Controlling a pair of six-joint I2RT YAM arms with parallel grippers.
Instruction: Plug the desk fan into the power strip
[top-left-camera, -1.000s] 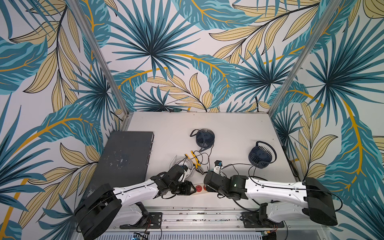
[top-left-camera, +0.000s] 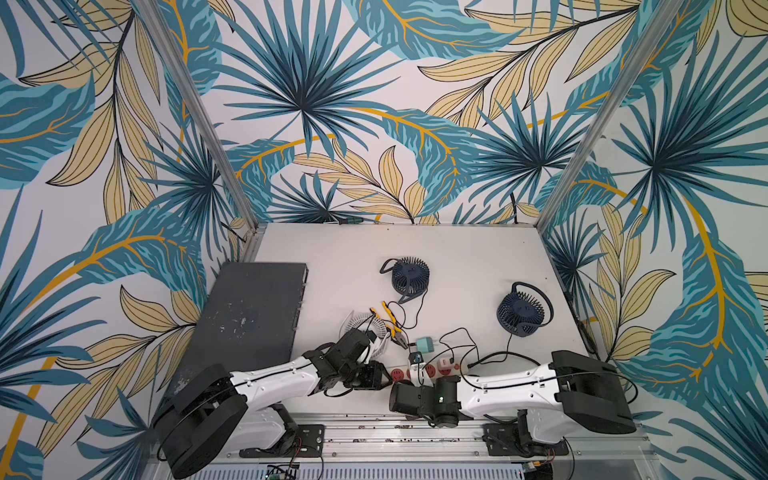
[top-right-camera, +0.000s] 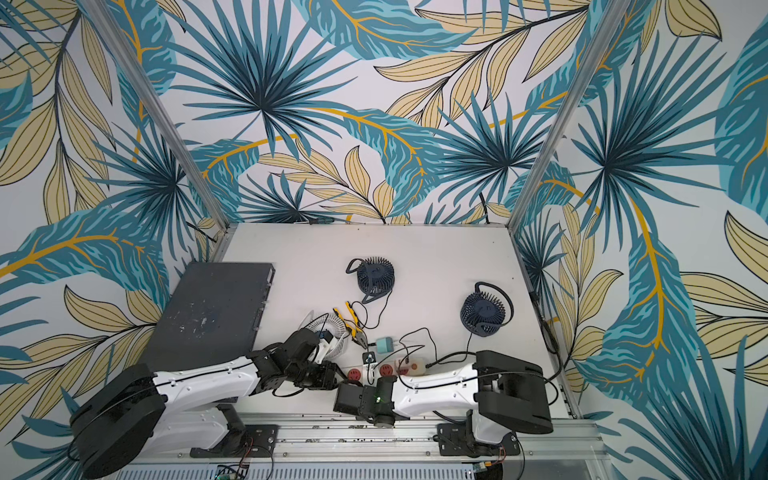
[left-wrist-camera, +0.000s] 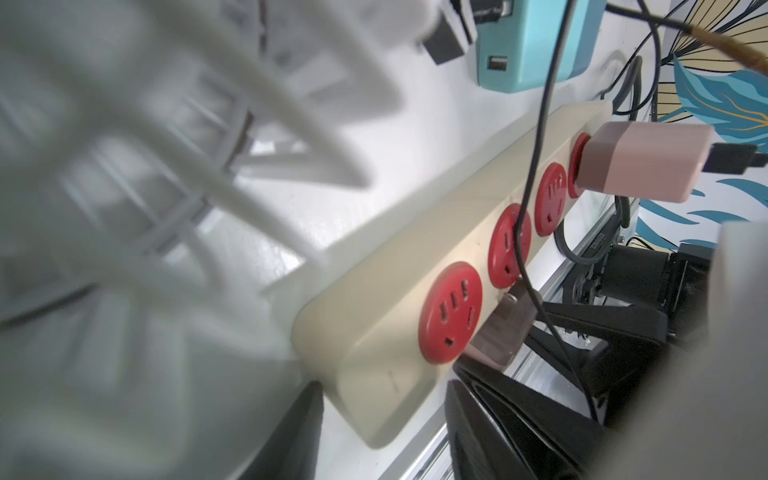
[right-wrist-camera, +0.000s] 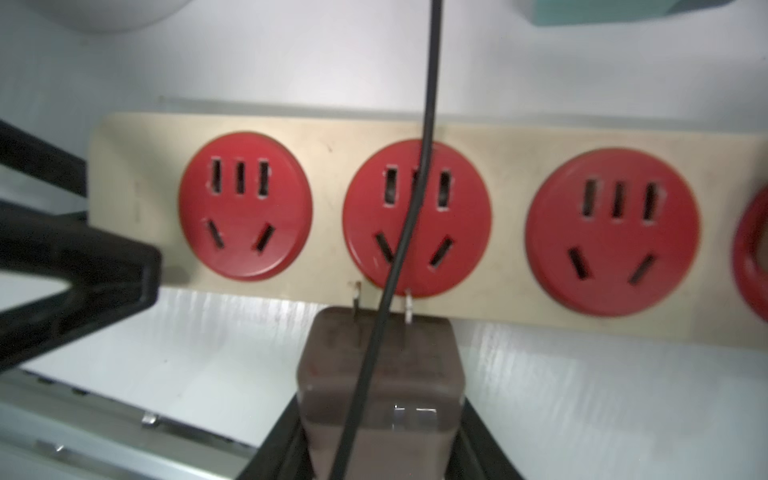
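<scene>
The cream power strip (right-wrist-camera: 496, 312) has red round sockets. My left gripper is shut on its near end, one finger on each side. My right gripper is shut on a brownish-grey plug adapter (right-wrist-camera: 432, 360). Its two metal prongs point at the strip and overlap the lower edge of the second red socket (right-wrist-camera: 468, 188); the socket slots stay uncovered by them. A black cable (right-wrist-camera: 425, 144) crosses in front of this socket and the plug. A white fan (top-left-camera: 364, 324) lies behind the left arm; two dark blue fans, one a middle fan (top-left-camera: 409, 277), the other a right fan (top-left-camera: 521, 313), stand farther off.
A pink charger (left-wrist-camera: 640, 160) sits in a far socket of the strip. Behind the strip lie a teal charger (top-left-camera: 424, 345) and yellow-handled pliers (top-left-camera: 390, 314) among loose cables. A dark grey panel (top-left-camera: 248, 320) covers the table's left side. The back of the table is otherwise clear.
My right arm has moved toward the table's front edge and a little left, uncovering the teal charger and more of the strip's sockets. My left arm has stayed put.
</scene>
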